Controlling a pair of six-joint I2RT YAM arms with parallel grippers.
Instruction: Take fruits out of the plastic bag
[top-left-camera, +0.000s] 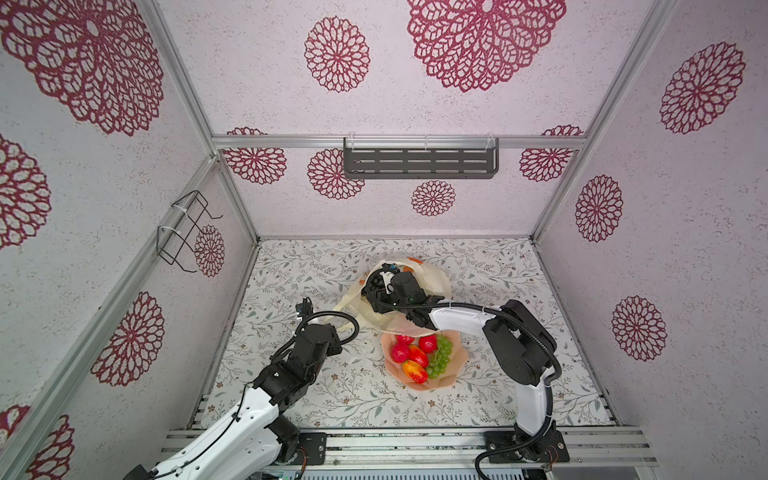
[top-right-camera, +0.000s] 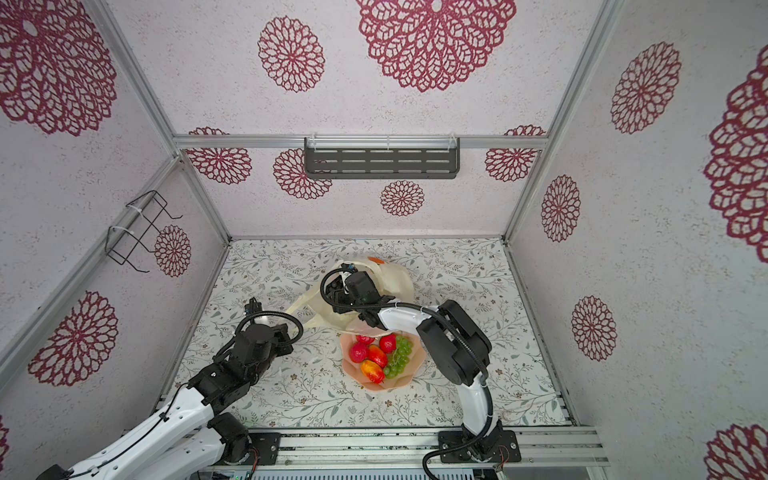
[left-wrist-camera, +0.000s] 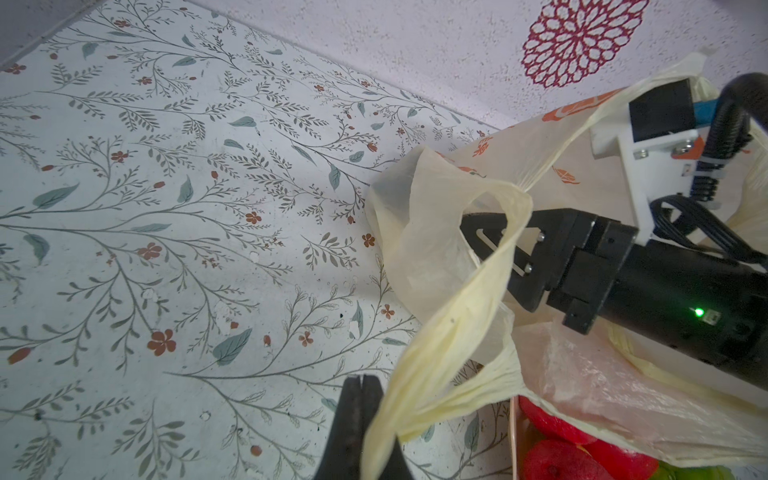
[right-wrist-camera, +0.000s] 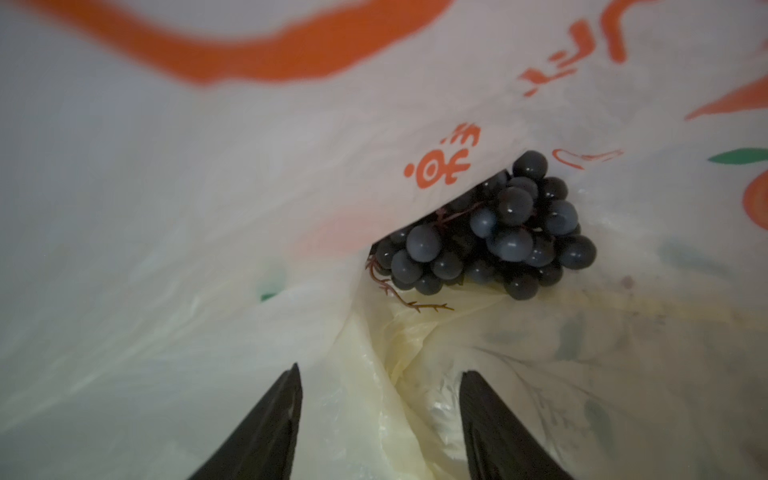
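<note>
A cream plastic bag (top-left-camera: 432, 284) with orange print lies open at the middle back. My right gripper is inside it, open and empty, its fingertips below a bunch of dark grapes (right-wrist-camera: 512, 232) in the right wrist view. My left gripper is shut with the yellowish strap of the bag at its fingers, drawn toward the front left. A pink bowl (top-left-camera: 455, 372) in front of the bag holds red fruits (top-left-camera: 400, 352), a red-yellow fruit (top-left-camera: 413, 371) and green grapes (top-left-camera: 439, 360).
The table (top-right-camera: 248, 272) is clear left and right of the bag and bowl. A grey shelf (top-left-camera: 420, 160) hangs on the back wall, and a wire rack (top-left-camera: 180, 232) on the left wall.
</note>
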